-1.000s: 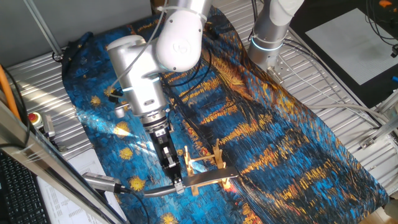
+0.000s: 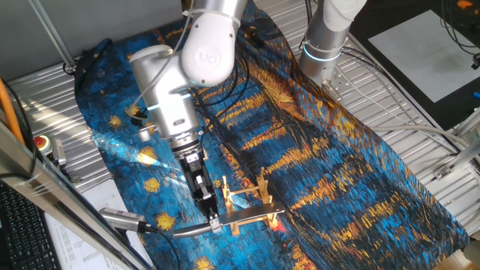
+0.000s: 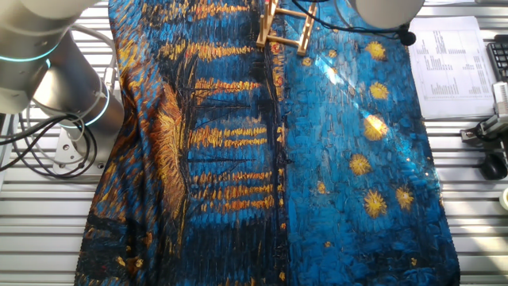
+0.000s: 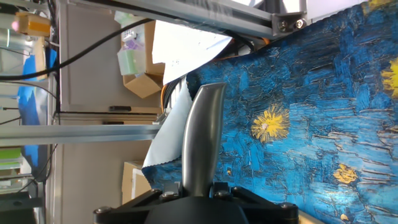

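Note:
A metal knife (image 2: 193,229) is held crosswise in my gripper (image 2: 215,223), which is shut on it near where handle meets blade. Its curved silver handle (image 4: 203,137) points away from the fingers in the wrist view. In exterior view 1 the blade (image 2: 257,213) extends right, across the front of a small wooden rack (image 2: 262,191). Whether the blade touches the rack or hangs above it, I cannot tell. The rack stands upright on the patterned cloth and also shows at the top of exterior view 2 (image 3: 284,38), where knife and gripper are out of frame.
A blue and orange painted cloth (image 3: 341,230) covers the table, mostly bare. A silver device with a cable (image 2: 124,220) lies left of the knife handle. A metal frame post (image 2: 67,199) rises at the left, and my own arm's base (image 2: 321,60) stands at the back.
Over the last second the arm and gripper have shifted only very slightly. The knife remains in the gripper across the rack, and the rack has not moved.

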